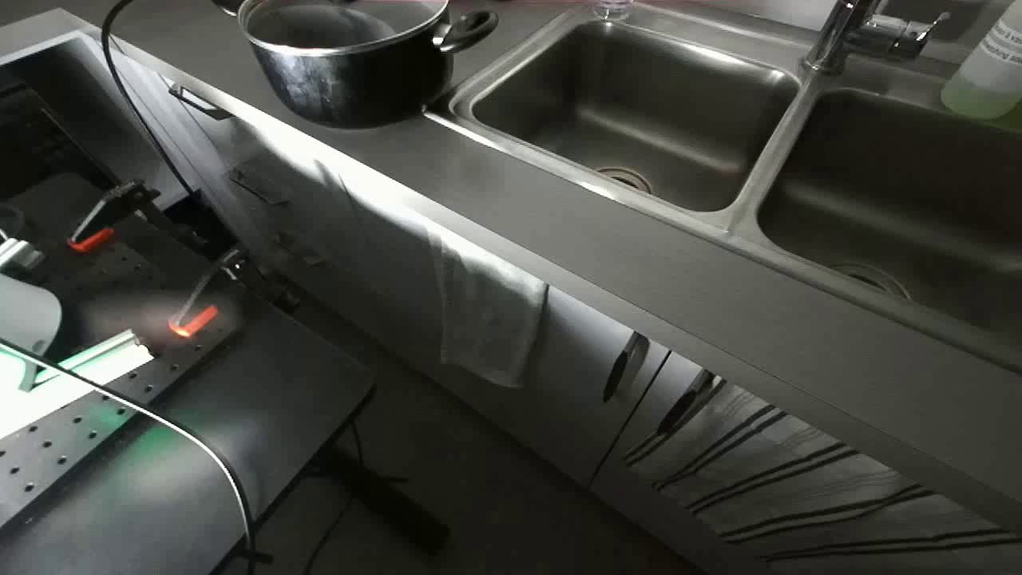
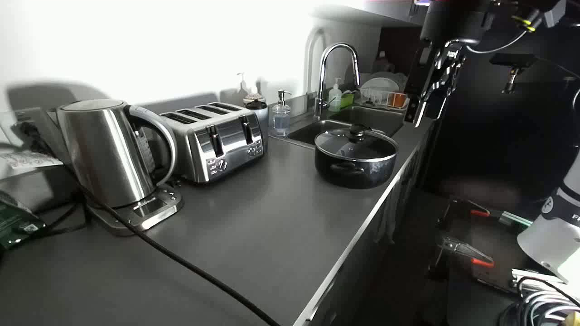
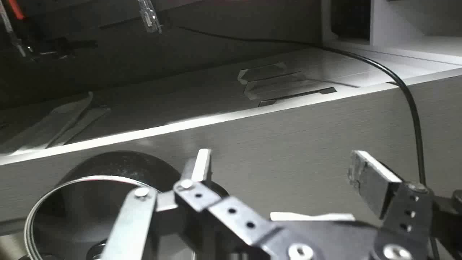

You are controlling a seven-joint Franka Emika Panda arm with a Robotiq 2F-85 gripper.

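Note:
A dark pot (image 2: pixel 354 167) with a glass lid (image 2: pixel 375 144) stands on the counter beside the sink. In exterior view 1 the same pot (image 1: pixel 354 81) is cut off by the top edge, one side handle showing. My gripper (image 2: pixel 432 117) hangs above the counter's front side, to the right of the pot in exterior view 2. From the wrist, the gripper is open, its fingers wide apart with only bare counter seen between them. The pot (image 3: pixel 125 162) lies at lower left there, partly hidden behind the left finger.
A kettle (image 2: pixel 106 157) and a toaster (image 2: pixel 228 144) stand along the wall. Behind the pot are a soap dispenser (image 2: pixel 281 117), a faucet (image 2: pixel 321 81) and the sink (image 1: pixel 632 115). A black cable (image 3: pixel 413 112) crosses the counter edge. Counter in front of the toaster is clear.

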